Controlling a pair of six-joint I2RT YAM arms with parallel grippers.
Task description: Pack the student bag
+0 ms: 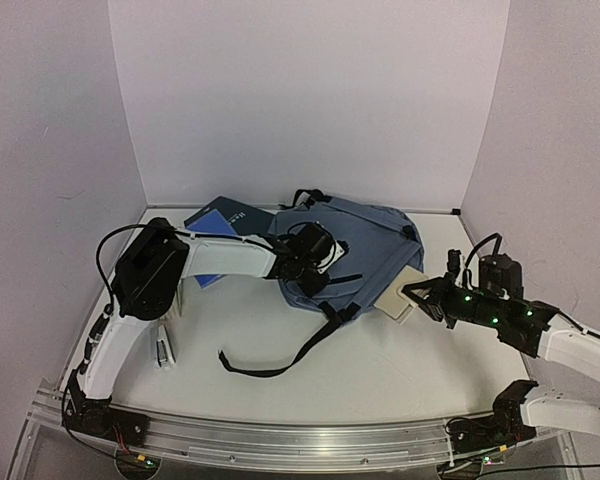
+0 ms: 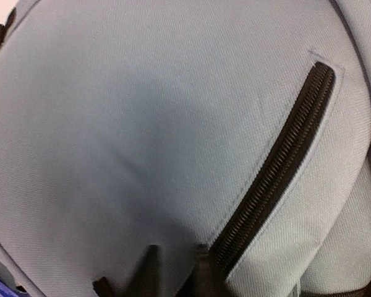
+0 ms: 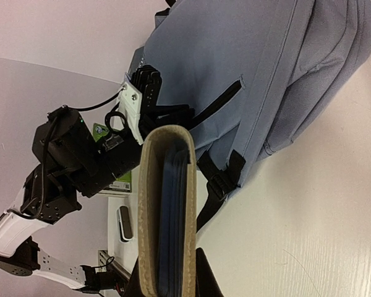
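A blue-grey bag point(image 1: 365, 238) lies on the table. Its front zipper point(image 2: 275, 164) crosses the left wrist view diagonally. Over the bag's near left part, my left gripper has its dark, blurred fingertips low by the zipper's lower end. A gap shows between those tips, but whether they pinch the zipper pull is unclear. Off the bag's right edge, my right gripper point(image 1: 425, 297) is shut on a tan-covered notebook point(image 3: 188, 216). Seen edge-on in the right wrist view, the notebook has blue inside its folded cover and hides part of the fingers.
A blue book point(image 1: 212, 222) and a dark book point(image 1: 232, 212) lie left of the bag. Farther forward on the left sits a small grey-white item point(image 1: 163, 347). A black strap point(image 1: 270, 372) trails across the table front; the front right is clear.
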